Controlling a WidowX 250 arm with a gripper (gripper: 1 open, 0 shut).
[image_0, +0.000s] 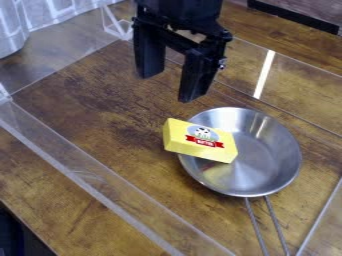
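Note:
A yellow box with a red label and a cartoon face (199, 140) rests tilted on the left rim and inside of a steel frying pan (254, 160), whose wire handle points toward the bottom edge. My black gripper (174, 82) hangs at the top centre, above and behind the pan, with its two fingers standing apart and nothing visible between them.
The wooden tabletop (87, 120) is clear to the left of the pan. Clear plastic edging runs along the left and right sides. A white, crinkled item sits at the top left corner.

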